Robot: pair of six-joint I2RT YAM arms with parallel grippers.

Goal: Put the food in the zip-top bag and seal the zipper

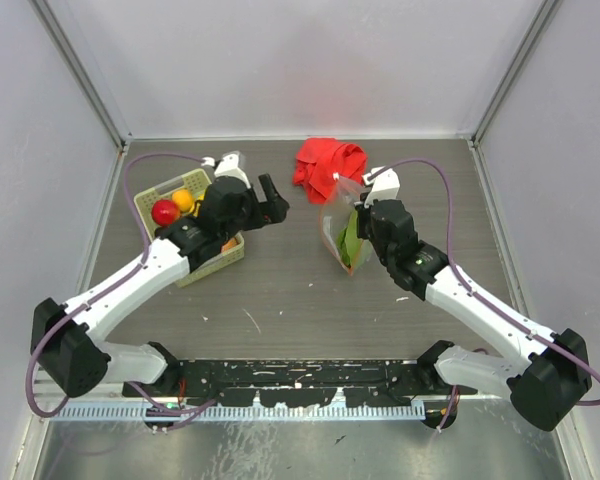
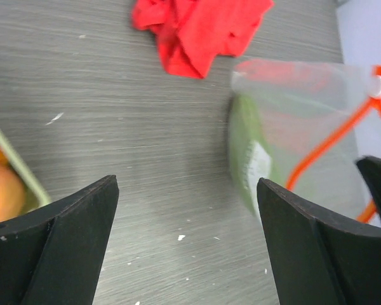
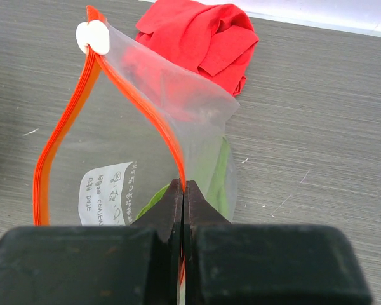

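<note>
The zip top bag (image 1: 336, 225) stands open mid-table, its orange zipper (image 3: 143, 108) spread, with something green (image 1: 351, 242) inside. My right gripper is shut on the bag's zipper edge. My left gripper (image 1: 270, 200) is open, left of the bag, above the bare table between it and the basket, with nothing between its fingers. The food basket (image 1: 210, 266) at the left holds a red round item (image 1: 165, 211), a yellow round item (image 1: 183, 199) and other food, partly hidden under the left arm.
A crumpled red cloth (image 1: 326, 163) lies at the back, behind the bag. The table (image 1: 285, 305) is clear in front of the bag and to its right.
</note>
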